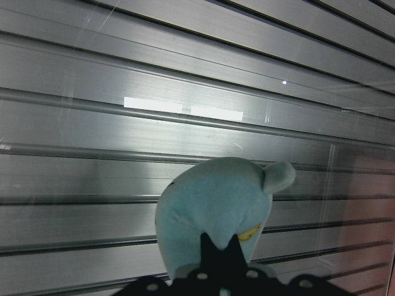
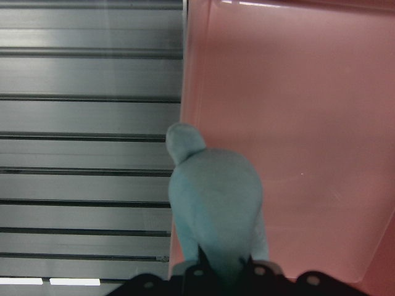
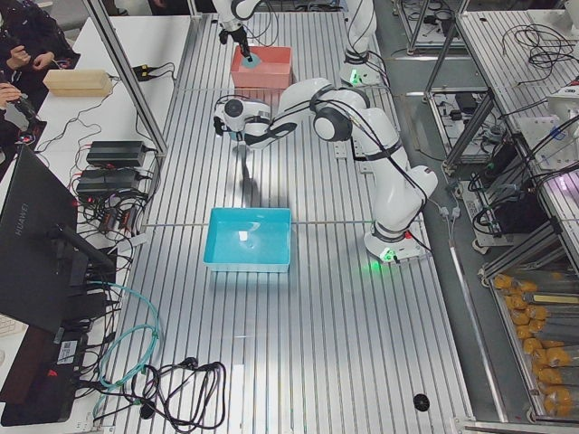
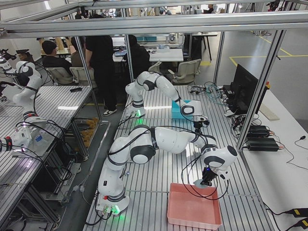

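Note:
In the left wrist view a pale blue plush toy (image 1: pixel 210 191) with a small yellow patch hangs over the slatted metal table (image 1: pixel 92 129), my left gripper shut on it. In the right wrist view another pale blue plush (image 2: pixel 213 185) is held in my right gripper, shut on it over the left part of a pink bin (image 2: pixel 296 123). The camera left view shows this bin at the top, with the left arm just nearer and the empty teal bin (image 3: pixel 247 262) below.
Cables (image 3: pixel 181 398) lie along the lower left of the table. A monitor (image 3: pixel 36 253) and black boxes stand beside it on the left. Bare table surrounds the teal bin, and the near middle is clear.

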